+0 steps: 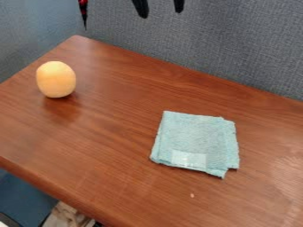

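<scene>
An orange-yellow round object [56, 79], like a fruit, stands on the left part of the wooden table [119, 151]. A folded light teal cloth [194, 142] lies flat on the right side of the table. My gripper [160, 7] hangs at the top edge of the view, high over the back of the table, its two dark fingertips apart with nothing visible between them.
Grey fabric partitions [236, 44] border the table at the back and left. The middle and back of the tabletop are clear. A thin red and black item [83, 11] hangs at the top left.
</scene>
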